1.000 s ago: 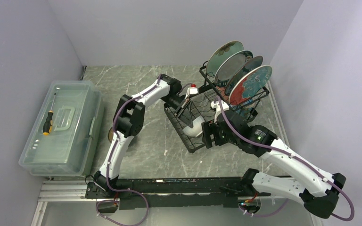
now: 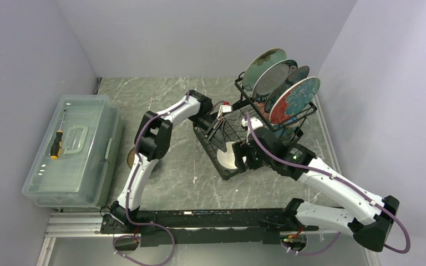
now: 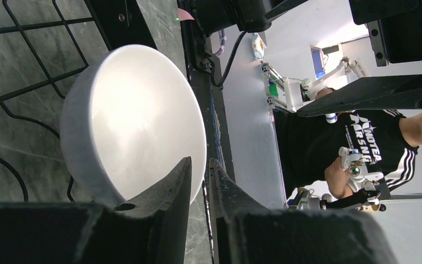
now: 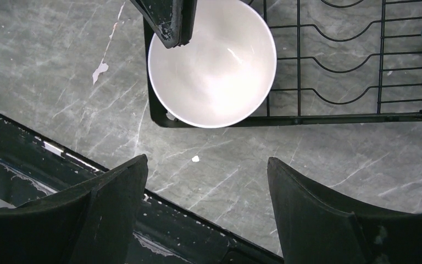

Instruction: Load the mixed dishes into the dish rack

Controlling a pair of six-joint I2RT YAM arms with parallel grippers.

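Observation:
A white bowl [image 2: 227, 159] [image 3: 137, 115] [image 4: 211, 71] rests in the front end of the black rack's lower tier [image 4: 340, 120]. My left gripper [image 2: 219, 145] is at the bowl's rim; its fingertips are close together, and whether the rim is between them is unclear. My right gripper [image 2: 241, 163] hangs open beside the bowl, nothing between its fingers. Several patterned plates [image 2: 297, 100] stand on the rack's upper tier. A dark dish [image 2: 130, 159] is mostly hidden behind the left arm.
A translucent green box [image 2: 55, 172] with a screwdriver on it occupies the left side. The worktop [image 2: 172, 197] is otherwise clear in front of the rack and behind the left arm.
The white bowl looks flatter and shows more of its inside under the left gripper. My right gripper has shifted slightly leftward.

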